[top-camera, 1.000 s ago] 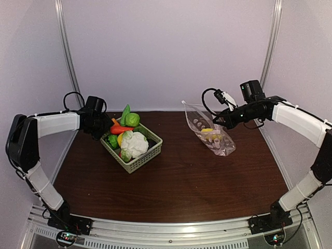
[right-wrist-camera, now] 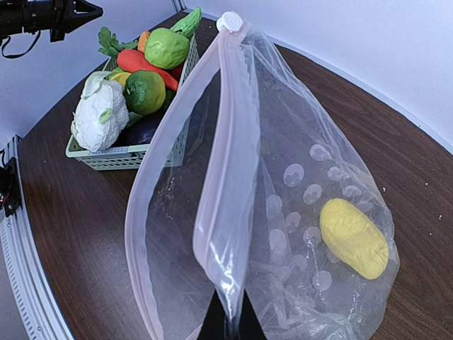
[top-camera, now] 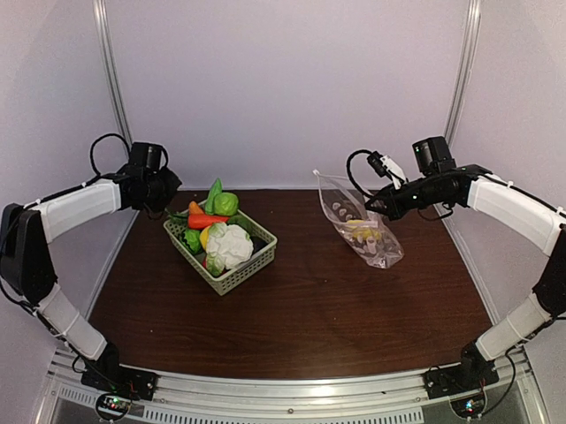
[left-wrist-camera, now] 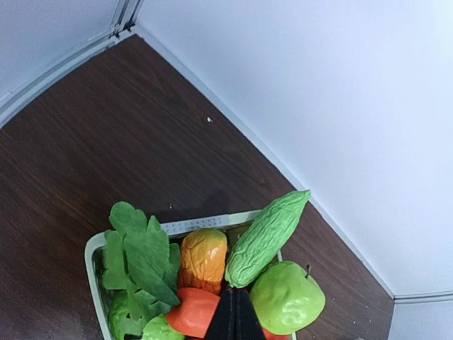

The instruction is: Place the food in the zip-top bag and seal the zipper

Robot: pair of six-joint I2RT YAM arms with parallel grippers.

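Note:
My left gripper is shut with nothing between its fingers, raised above the basket's left side. Below it in the left wrist view lie the leafy greens [left-wrist-camera: 148, 258], an orange mango-like piece [left-wrist-camera: 203, 256], a red pepper [left-wrist-camera: 192, 312], a green bitter gourd [left-wrist-camera: 269, 237] and a green apple-like fruit [left-wrist-camera: 287, 297]. The clear zip bag [right-wrist-camera: 244, 163] hangs from my right gripper, which is shut on its rim. Its mouth gapes, with the white slider [right-wrist-camera: 230, 21] at the far end. A yellow piece of food [right-wrist-camera: 354, 239] lies inside the bag.
The pale green basket [top-camera: 221, 284] stands left of centre, full of play food, with a white cauliflower [top-camera: 230, 246] at its front. Bare dark table [top-camera: 296, 309] lies between basket and bag. White walls [top-camera: 283, 97] enclose the back and sides.
The left gripper has lifted up and to the left off the basket. The leafy greens stay in the basket. The right gripper and bag have barely shifted.

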